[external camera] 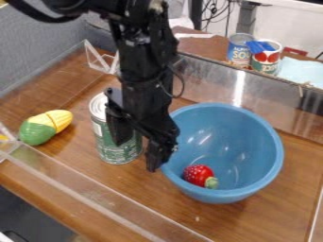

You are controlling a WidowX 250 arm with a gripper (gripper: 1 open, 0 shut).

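A blue bowl (248, 161) sits on the wooden table, with a red strawberry (199, 175) with a green top lying at its bottom, toward the front left. My black gripper (151, 151) hangs over the bowl's left rim, open, with no object seen between its fingers; its fingertips are dark and partly hard to make out. Just left of it stands a silver-and-green can (108, 142), partly hidden behind the arm.
A yellow-green toy corn (45, 126) lies at the left. Behind a clear barrier at the back stand a can (241, 50), a red-white can (263, 59) and a light blue cloth (303, 71).
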